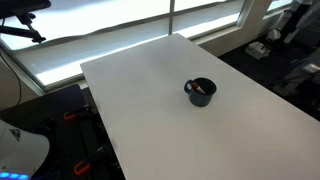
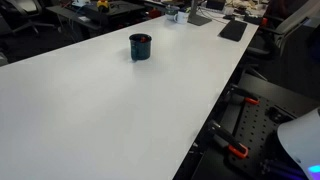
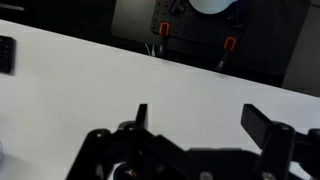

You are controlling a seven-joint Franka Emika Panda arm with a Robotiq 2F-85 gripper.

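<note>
A dark teal mug (image 1: 200, 97) stands upright on the white table (image 1: 150, 125), its handle towards the left in exterior view 1. Inside it shows a small reddish-brown thing (image 1: 197, 88), too small to make out. Exterior view 2 has the same mug (image 2: 140, 49) towards the table's far side. In the wrist view my gripper is open, its two black fingers wide apart with only bare white surface between them. At the bottom of that view, something dark with a reddish spot is mostly hidden behind the gripper.
Most of the table is bare around the mug. Black-and-red clamps (image 2: 228, 140) sit by the robot base beside the table edge. Several items, including a black flat thing (image 2: 233, 30), lie at the far right end in exterior view 2.
</note>
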